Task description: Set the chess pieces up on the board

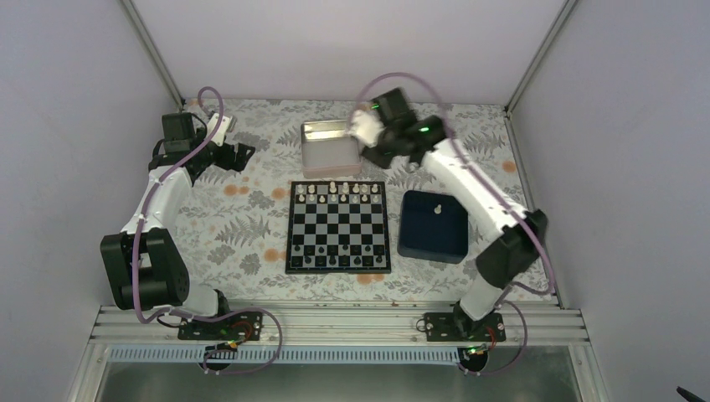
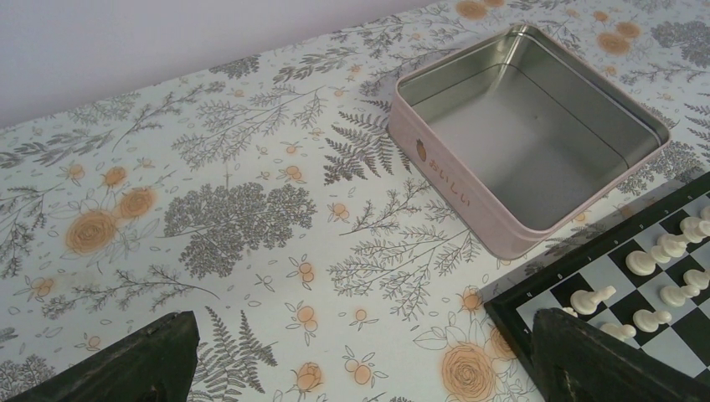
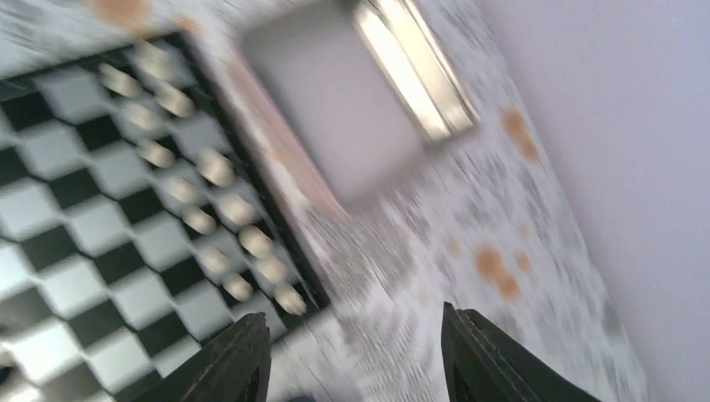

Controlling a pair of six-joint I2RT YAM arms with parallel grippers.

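The chessboard [image 1: 338, 229] lies mid-table in the top view. White pieces [image 1: 332, 198] stand in two rows along its far edge, and dark pieces [image 1: 332, 260] in two rows along its near edge. One pale piece [image 1: 437, 209] sits in the dark blue tray [image 1: 424, 247] right of the board. My right gripper, blurred by motion, is open with nothing between its fingers, above the far right of the board. At the far left my left gripper hangs open and empty over bare table.
A pink metal tin [image 2: 459, 180], empty in the left wrist view, stands just behind the board. Bare patterned cloth lies on the left and at the back right. Walls [image 1: 636, 167] close off the sides and back.
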